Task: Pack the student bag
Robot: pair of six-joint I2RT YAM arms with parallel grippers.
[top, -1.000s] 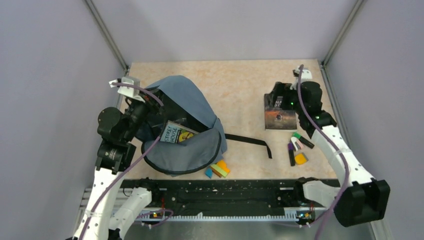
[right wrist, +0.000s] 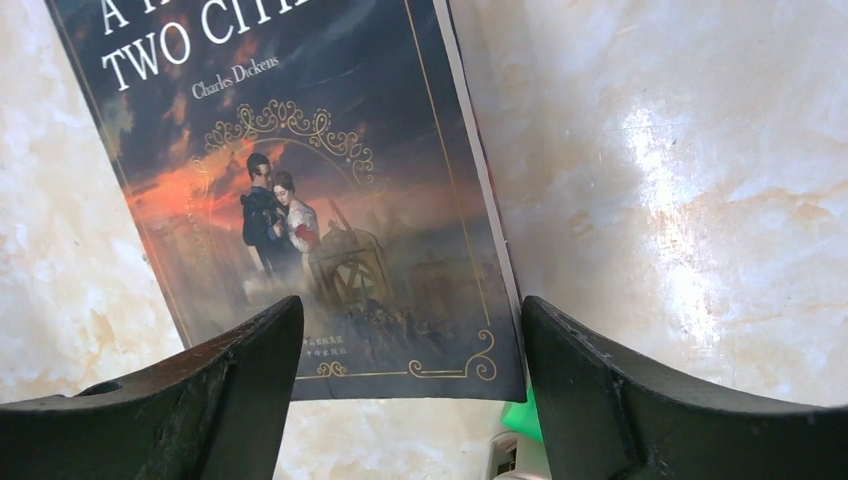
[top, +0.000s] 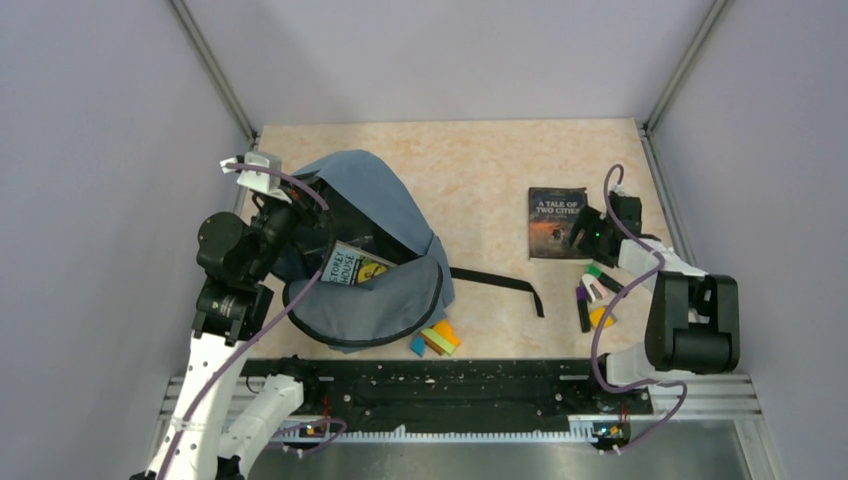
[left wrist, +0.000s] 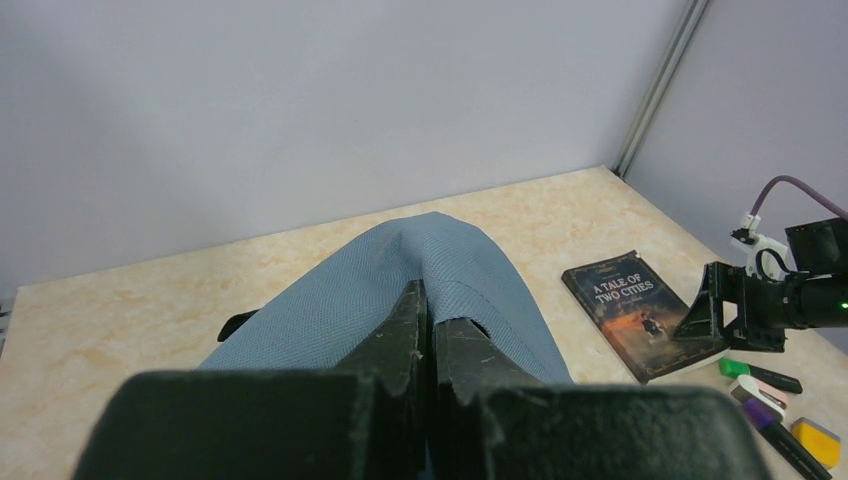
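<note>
The blue-grey bag [top: 375, 310] stands unzipped at the left, a book [top: 350, 264] showing in its mouth. My left gripper is shut on the bag's fabric edge, which folds up around its fingertips. At the right lies a dark book, "A Tale of Two Cities" [top: 555, 222], flat on the table. Over its lower part my right gripper stands part open, its fingers [right wrist: 575, 370] spread and the book's cover visible between them. One fingertip is close by the book's right edge; whether it touches is unclear.
Markers [top: 583, 310], a green-capped pen [top: 606, 278], a white item [top: 593, 288] and a yellow item [top: 601, 317] lie below the book. Several coloured blocks [top: 438, 338] sit by the bag's front. A black strap [top: 495, 279] stretches right from the bag; the table's back middle is clear.
My right gripper has come down and back toward the front right, from over the book's top to its right side. The left arm and the bag look almost unmoved.
</note>
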